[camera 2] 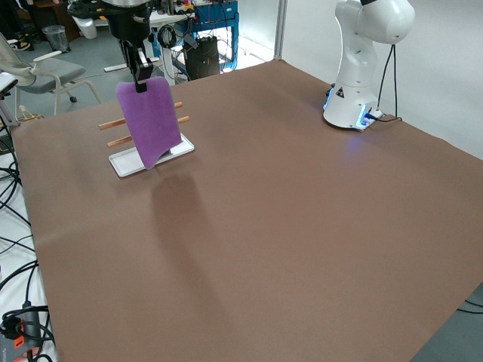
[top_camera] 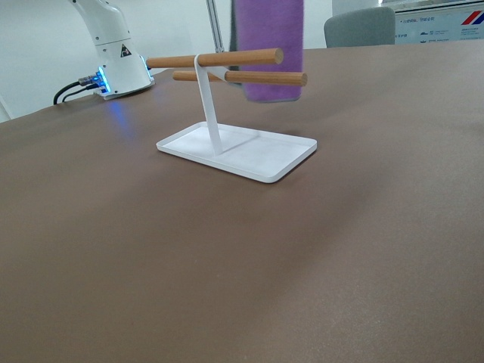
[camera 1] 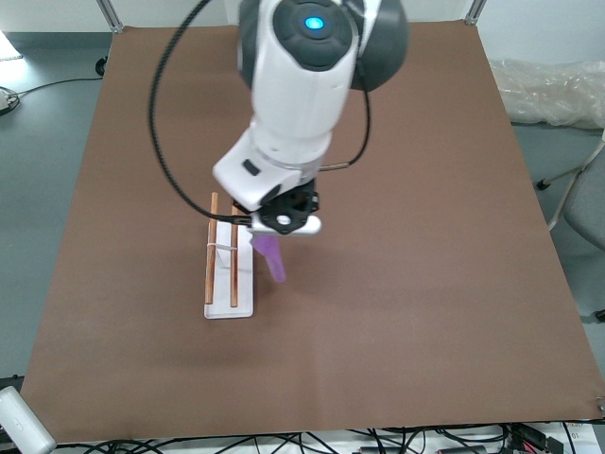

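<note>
A purple cloth (camera 2: 149,121) hangs from my gripper (camera 2: 142,83), which is shut on its upper edge, in the right view; the cloth is beside the rack's wooden bars (camera 2: 121,141). In the top view the purple cloth (top_camera: 270,30) hangs behind the upper bar (top_camera: 242,57), its lower end above the white tray (top_camera: 265,155). In the left view the cloth (camera 1: 268,255) shows just right of the rack (camera 1: 243,284), under the arm; the gripper's fingertips are hidden there.
The brown table (camera 1: 397,331) is mostly clear around the rack. The white arm base (top_camera: 121,68) stands at the back, with cables at its side. Chairs and cable bundles lie beyond the table edges.
</note>
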